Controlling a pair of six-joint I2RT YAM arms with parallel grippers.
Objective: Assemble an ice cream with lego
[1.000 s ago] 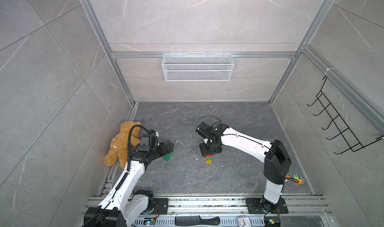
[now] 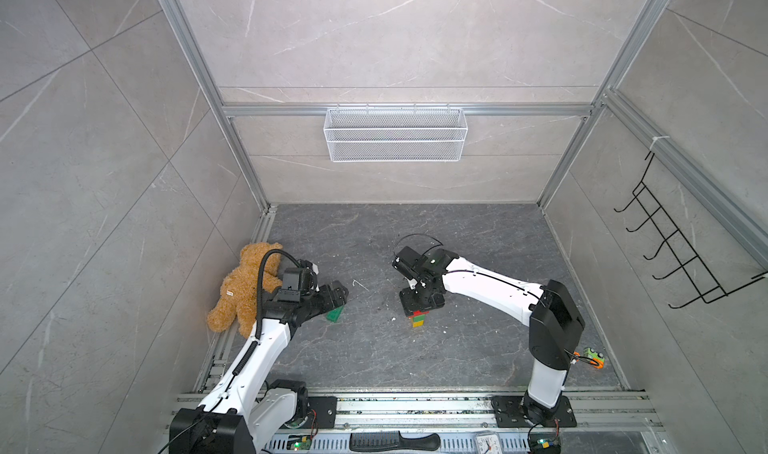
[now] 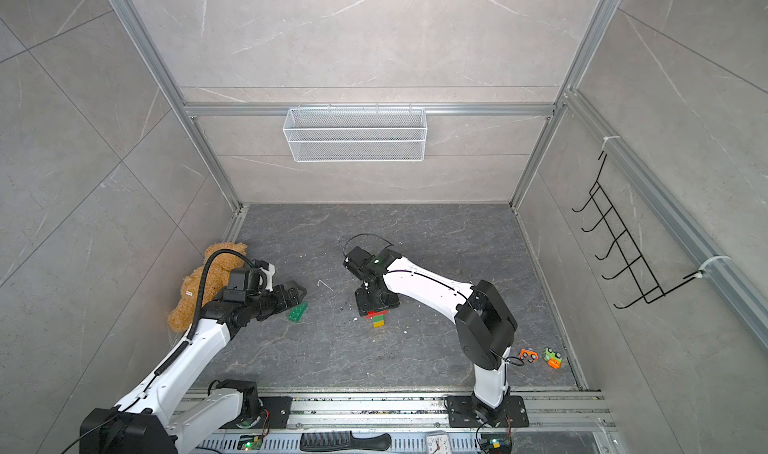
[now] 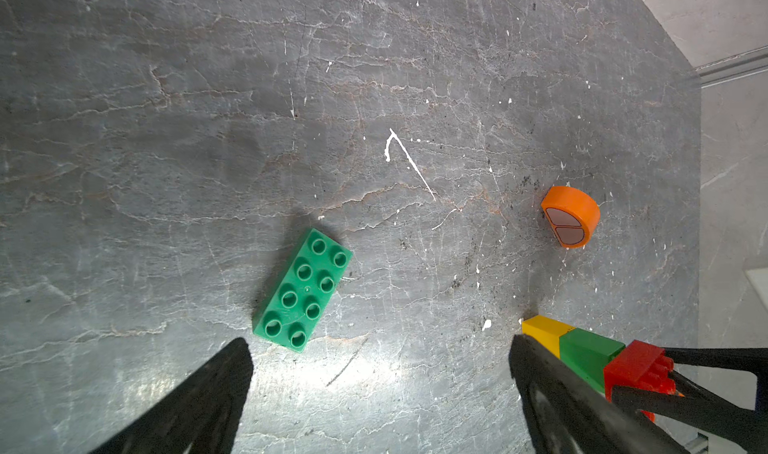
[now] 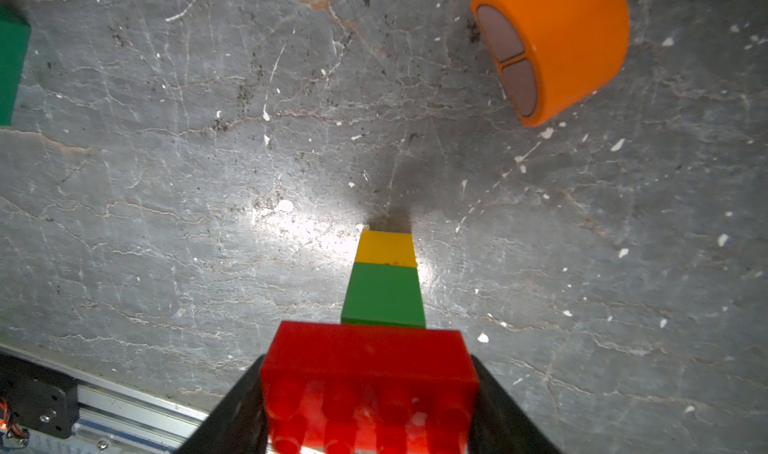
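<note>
A green eight-stud brick [image 4: 304, 290] lies flat on the grey floor, between and beyond the spread fingertips of my left gripper, which is open and empty. My right gripper is shut on a red brick [image 5: 368, 366], one finger on each side. Under the red brick are a green block and a yellow block, in line and touching in the left wrist view. Whether the yellow end touches the floor, I cannot tell. An orange rounded piece [image 5: 572, 42] with two brownish panels lies apart on the floor.
A teddy bear [image 2: 244, 286] sits against the left wall by my left arm. Small toy vehicles [image 3: 552, 358] lie at the right edge. A white wire basket [image 2: 396, 134] hangs at the back, and a black hook rack [image 2: 680, 238] on the right wall. The back floor is clear.
My right arm has shifted slightly right, with the stacked blocks still under its gripper. The left arm and the loose green brick look unmoved.
</note>
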